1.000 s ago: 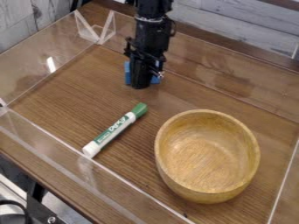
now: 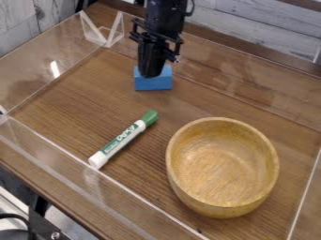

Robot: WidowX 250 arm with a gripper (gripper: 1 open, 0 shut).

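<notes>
My black gripper (image 2: 150, 67) hangs at the upper middle of the camera view, just above a blue block (image 2: 153, 82) on the wooden table. It looks shut, with nothing visible between its fingers; the arm reaches down from the top edge.
A white and green marker (image 2: 123, 139) lies diagonally in the lower left middle. A large yellow bowl (image 2: 221, 164) stands at the lower right. The table is clear at the upper right and left. Clear low walls edge the left side, with cables at the lower left corner.
My gripper has risen away from the blue block, uncovering more of it. The block, marker and bowl look unmoved.
</notes>
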